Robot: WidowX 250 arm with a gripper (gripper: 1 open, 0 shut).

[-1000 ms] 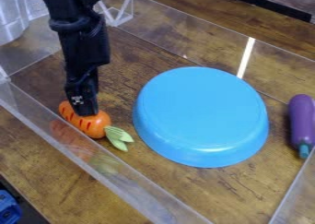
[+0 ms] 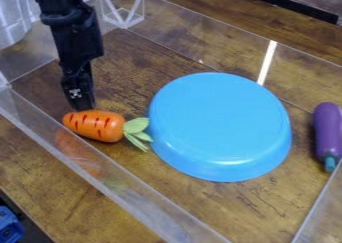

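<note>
My black gripper (image 2: 78, 92) comes down from the top left, its tips low just behind the orange toy carrot (image 2: 96, 124); whether its fingers are open or shut is unclear. The carrot lies on the wooden floor of a clear-walled tray, its green leaves pointing right and touching or very near the rim of an upturned blue plate or bowl (image 2: 218, 122).
A purple eggplant (image 2: 327, 132) lies at the right edge. Clear walls (image 2: 67, 177) run along the left and around the area. Bare wood shows behind and in front of the blue piece. A blue object (image 2: 7, 225) sits outside at lower left.
The gripper has moved left, away from over the carrot. The carrot has turned, its leaves swinging to the back and right toward the blue piece.
</note>
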